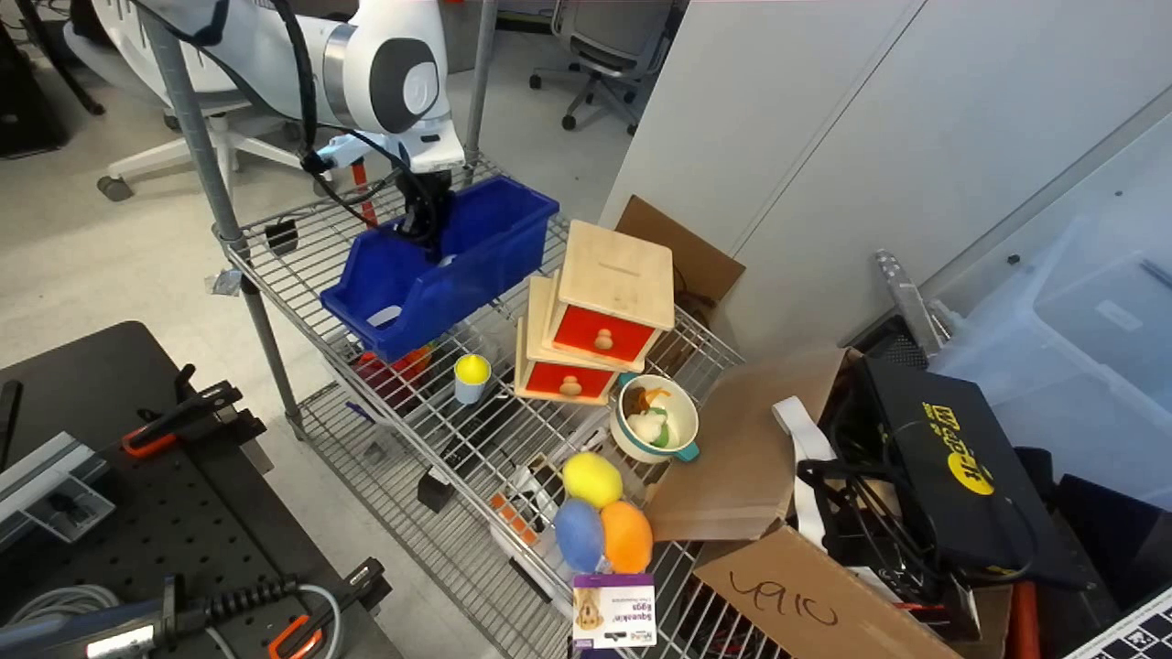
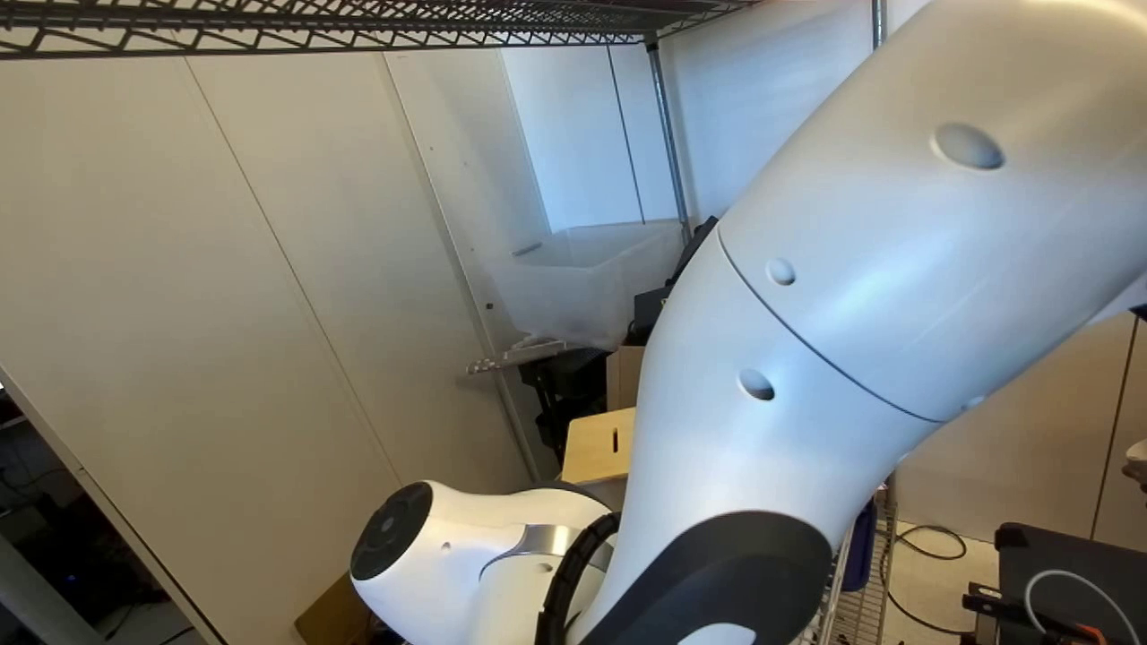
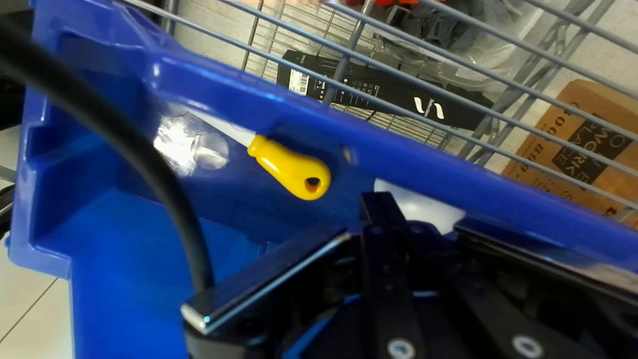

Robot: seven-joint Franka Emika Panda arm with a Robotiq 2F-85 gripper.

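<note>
A blue bin (image 1: 489,269) stands on the wire shelf, its near long wall sitting high so that much of its inside is hidden in exterior view 1. My gripper reaches down into it. The two black fingers are shut together, with nothing showing between them. Beyond the fingertips, against the bin's wall, lies a yellow-handled utensil (image 3: 290,169) with a white blade. A white piece (image 3: 421,206), partly hidden by the gripper, is right beside the fingers. Whether the fingers touch the bin or that piece cannot be told.
Wooden boxes with red drawers (image 1: 610,302) stand close to the bin's right. A small cup (image 1: 470,379), a two-handled bowl (image 1: 656,417) and coloured eggs (image 1: 593,480) share the shelf. A cable (image 3: 143,155) crosses the wrist view. A shelf post (image 1: 209,165) stands left.
</note>
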